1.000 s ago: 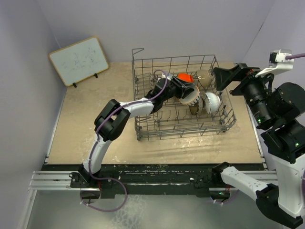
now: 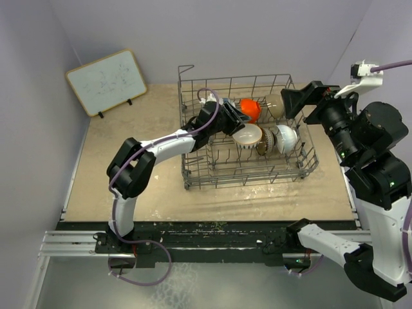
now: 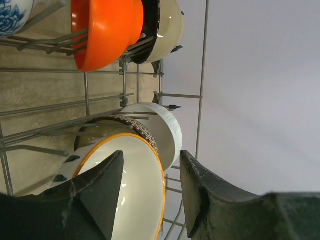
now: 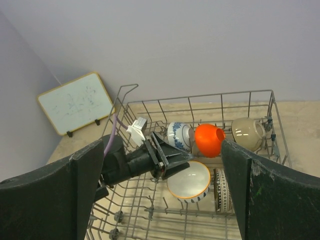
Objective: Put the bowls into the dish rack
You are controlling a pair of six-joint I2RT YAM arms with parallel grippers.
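Observation:
My left gripper is open above a white orange-rimmed bowl, which sits in the rack with nothing visibly held. Beside it are a patterned bowl and a white bowl. Behind stand an orange bowl, a beige bowl and a blue-white bowl. My right gripper hangs open at the rack's right, its fingers wide apart.
The wire dish rack fills the middle of the counter. A whiteboard stands at back left. The rack's front left part is free of bowls.
My left gripper has drawn back leftward from the orange-rimmed bowl, which now sits less tilted and slightly further left. The right arm has shifted slightly left.

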